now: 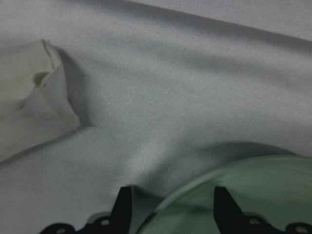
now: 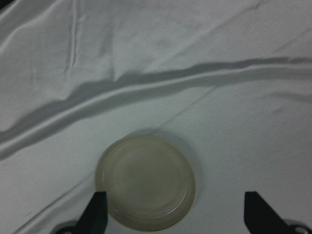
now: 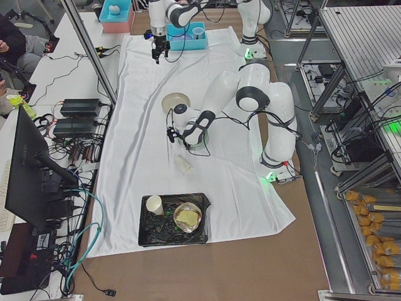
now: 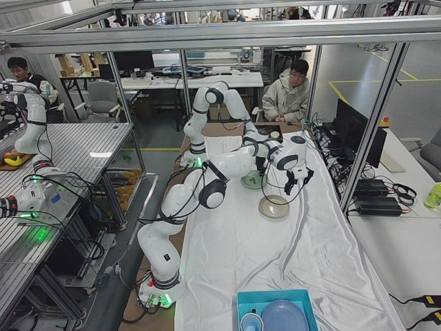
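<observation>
My left gripper is open, low over the rim of a green plate [image 1: 263, 190], with no object held. A crumpled pale paper item [image 1: 29, 97] lies on the cloth beside the plate. In the right camera's view my right gripper [image 4: 298, 181] hangs near a beige plate [image 4: 273, 210]; in the right wrist view its fingers stand open, with the plate below.
A black tray [image 3: 150, 232] with a white cup [image 3: 154, 204] and a bowl holding something yellow [image 3: 188, 216] sits at one end. A blue bin [image 4: 248, 298] with a blue plate and cup is at the other. Much of the cloth is clear.
</observation>
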